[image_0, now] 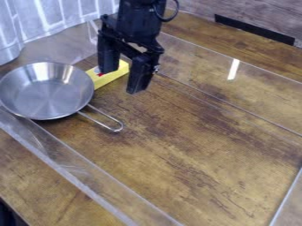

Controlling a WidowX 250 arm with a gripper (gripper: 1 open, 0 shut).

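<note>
My black gripper (124, 69) hangs open in the upper middle, above and partly in front of a yellow object (106, 78) with a small red marking. A steel pan (42, 88) sits at the left, its wire handle pointing toward the lower right. Whether the fingers touch the yellow object cannot be told from this view.
The wooden table (189, 141) is clear in the middle and right. Clear plastic walls border it on the left and right. A pale curtain (24, 22) hangs at the back left.
</note>
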